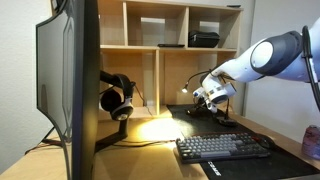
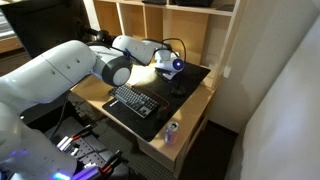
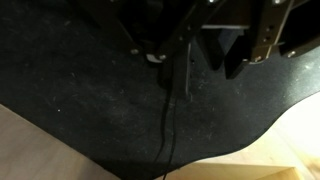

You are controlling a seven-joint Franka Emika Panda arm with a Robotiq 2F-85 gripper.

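Low over the back right of the desk, my gripper [image 1: 204, 103] points down at the black desk mat [image 2: 193, 92]. From above, the dark fingers [image 3: 238, 62] hang at the top edge of the wrist view, and the gripper seems part open. A thin dark cable [image 3: 165, 135] runs down the mat from beside the fingers; whether it passes between them is too dark to tell. No other object shows clearly between the fingers.
A keyboard [image 1: 224, 147] lies on the mat in front of the arm. Headphones [image 1: 115, 102] hang on a stand at the left, near the monitor [image 1: 82, 90]. A can [image 2: 171, 131] stands at the desk's near corner. Shelves [image 1: 142, 48] rise behind.
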